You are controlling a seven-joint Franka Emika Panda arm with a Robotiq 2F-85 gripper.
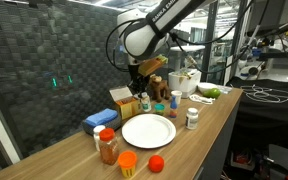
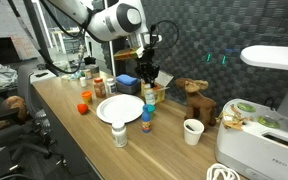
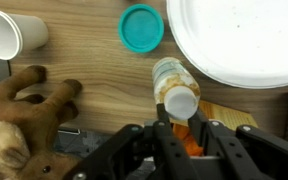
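Note:
A small bottle with a pale cap (image 3: 181, 102) stands upright beside the white plate (image 3: 249, 40), and its label shows behind the cap. My gripper is right by the cap in the wrist view, its fingers parted with a gap between them. Whether they touch the bottle is not clear. In exterior view 2 the gripper (image 2: 146, 80) is above the bottle (image 2: 149, 96), close to the open cardboard box (image 2: 162, 90). Exterior view 1 shows the dark gripper (image 1: 137, 87) just above the bottle (image 1: 146, 103), beside the box.
A teal lid (image 3: 141, 28), a brown plush moose (image 3: 29, 115) and a white cup (image 3: 14, 35) lie near the bottle. Jars (image 1: 108, 146), an orange cup (image 1: 128, 163) and a tomato (image 1: 156, 164) line the table's near side. Bare wood shows in front of the plate.

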